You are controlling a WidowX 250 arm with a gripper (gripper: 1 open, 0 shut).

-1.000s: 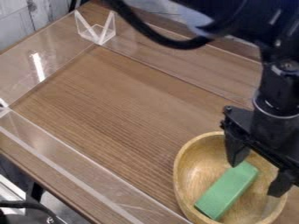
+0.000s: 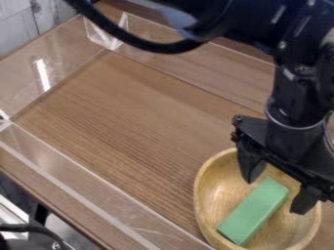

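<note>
The black gripper (image 2: pixel 271 162) hangs at the right, low over a round tan bowl (image 2: pixel 210 204), its two fingers apart and open. A flat green rectangular block (image 2: pixel 252 211) lies inside the bowl beneath the gripper, partly out from under it. The far rim of the bowl is partly hidden by the gripper.
The wooden tabletop (image 2: pixel 117 107) is clear on the left and middle. A clear plastic piece (image 2: pixel 107 27) stands near the far left edge. A black cable loops across the top, and another dark cable lies at the lower left.
The gripper has shifted slightly left, staying over the bowl. The bowl and green block have not visibly moved.
</note>
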